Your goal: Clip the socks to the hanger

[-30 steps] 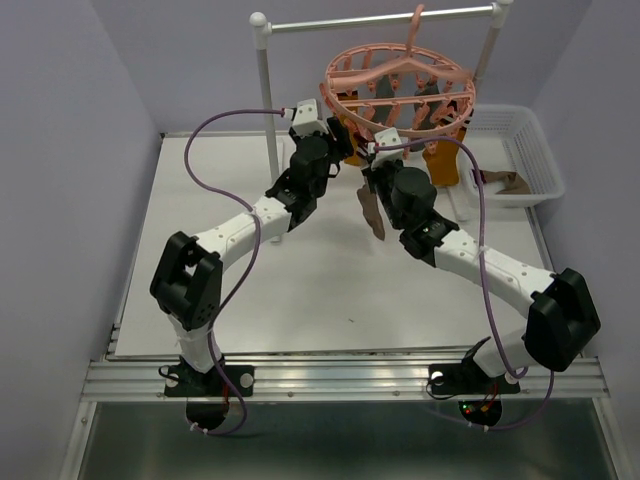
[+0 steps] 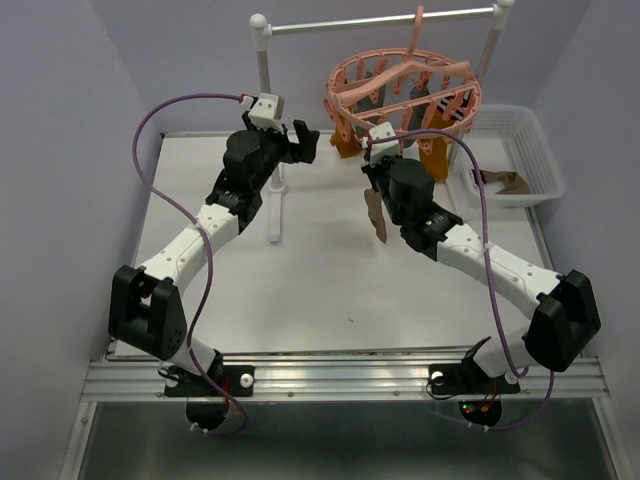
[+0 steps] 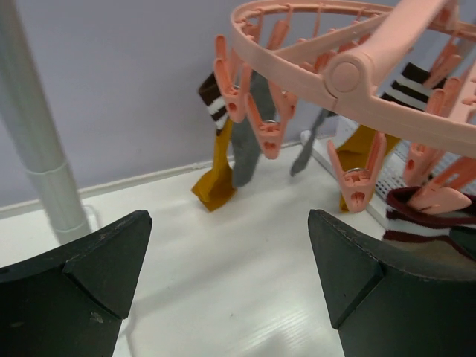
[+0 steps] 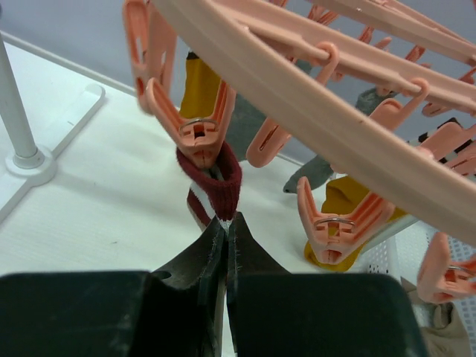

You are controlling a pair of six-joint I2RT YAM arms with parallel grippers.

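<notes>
A round pink hanger (image 2: 345, 95) with many clips hangs from a white rail. Below its near rim is a brown sock (image 2: 375, 213) with a dark red and white striped cuff (image 4: 216, 182). In the right wrist view a pink clip (image 4: 197, 130) grips the cuff's top edge. My right gripper is shut on the sock just under that clip. Apart from the hanger, on its left, my left gripper (image 2: 306, 142) stands open and empty. Mustard socks (image 3: 216, 175) and grey socks (image 3: 245, 141) hang from other clips.
A white basket (image 2: 545, 170) at the back right holds another brown sock (image 2: 505, 182). The white stand's post (image 3: 44, 141) rises near my left gripper. The table's middle and front are clear.
My left gripper has drawn back leftward from the hanger's near rim and opened wider. The right arm holds nearly still at the sock, and the hanger has swung slightly.
</notes>
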